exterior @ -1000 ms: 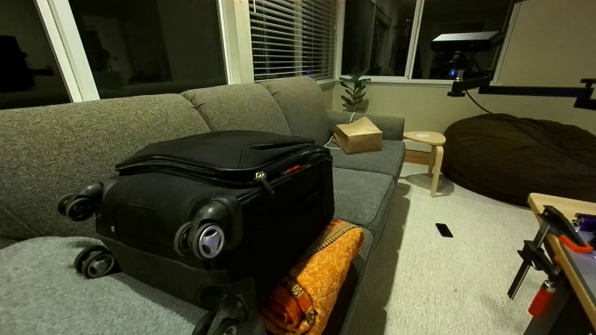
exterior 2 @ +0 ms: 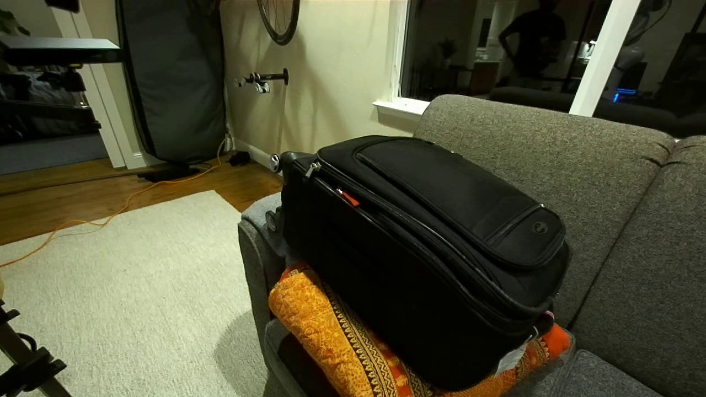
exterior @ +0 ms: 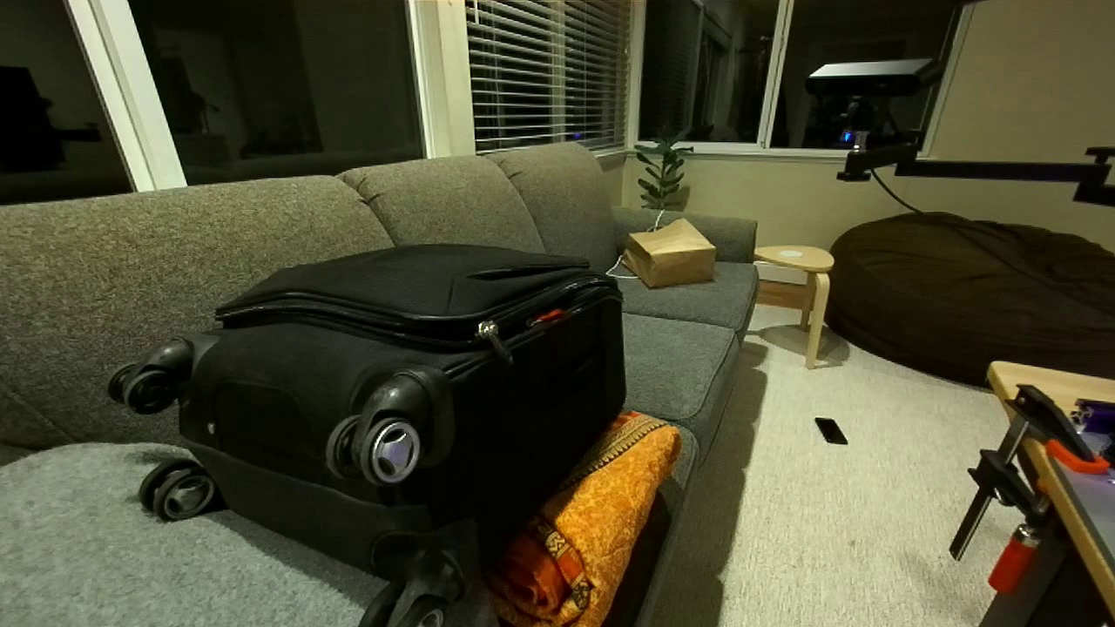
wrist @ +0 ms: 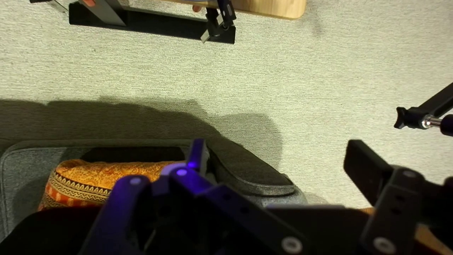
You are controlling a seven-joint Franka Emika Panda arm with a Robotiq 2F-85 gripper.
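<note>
A black suitcase (exterior: 439, 324) lies on its side on the grey sofa (exterior: 679, 360), its front panel facing up and its wheels toward the near end in the first exterior view. A red-orange tab (exterior 2: 347, 197) shows by its zipper in the second exterior view. Folded orange patterned cloth (exterior 2: 311, 304) is partly pinned beneath the suitcase. In the wrist view my gripper stands open, its fingers wide apart and nothing held between them. Sofa arm and carpet show beyond the gap. Neither exterior view has the gripper in it.
A brown paper bag (exterior: 672, 256) sits at the sofa's far end, near a small wooden stool (exterior: 794, 256). One dark phone-like object (exterior: 831, 430) lies on the carpet. Clamps (exterior: 1014, 491) grip a table edge at right. Camera stands reach into view. Open carpet lies beside the sofa.
</note>
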